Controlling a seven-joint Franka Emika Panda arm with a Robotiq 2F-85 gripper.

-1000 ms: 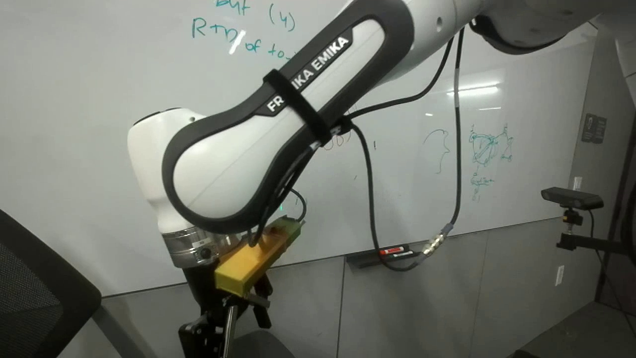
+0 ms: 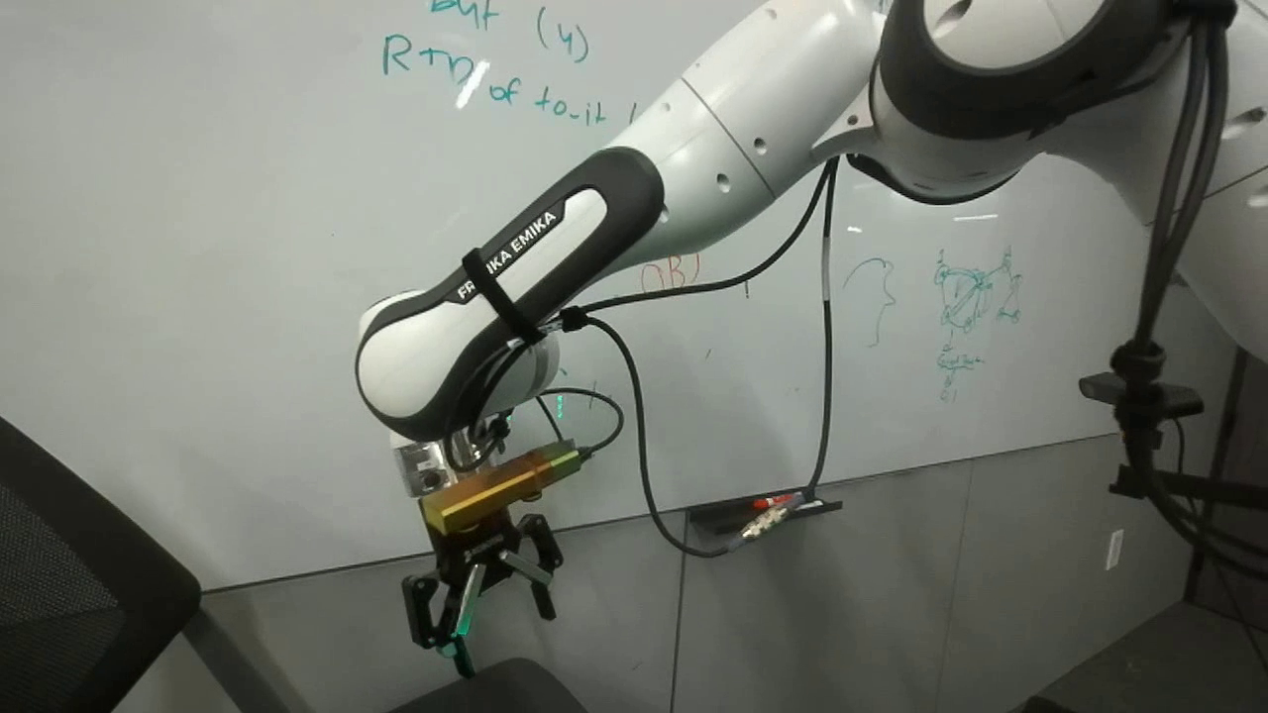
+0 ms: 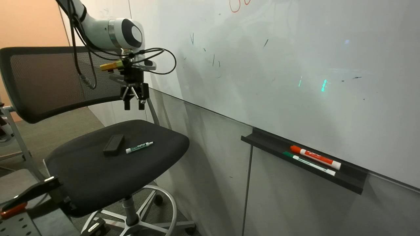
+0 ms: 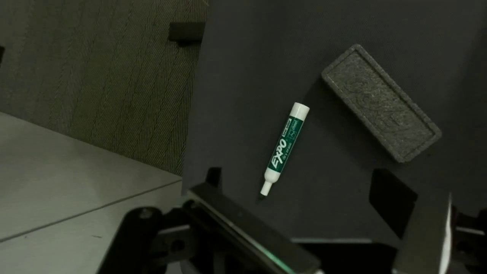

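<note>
A green-and-white dry-erase marker [image 4: 285, 144] lies on the dark chair seat [image 3: 157, 165], its tip toward the gripper side of the wrist view. Beside it, angled and apart from the marker, rests a dark grey felt eraser [image 4: 381, 103]. My gripper [image 3: 134, 106] hangs above the seat near the whiteboard, fingers pointing down. It is open, with a wide gap and nothing held between the fingertips. In exterior view 1 the gripper [image 2: 505, 642] shows clear of the seat's edge; the marker and eraser on the seat are out of sight there.
A whiteboard [image 3: 275, 70] stands along the side. On its tray [image 3: 256, 142] lie a red marker [image 3: 315, 155] and another green marker [image 3: 311, 164]. The mesh chair back [image 3: 47, 82] rises behind the seat. Carpeted floor [image 4: 114, 68] shows past the seat's edge.
In exterior view 1 the arm has drawn away from the camera, toward the whiteboard, and the gripper sits higher in the picture. Its fingers are now fully in sight.
</note>
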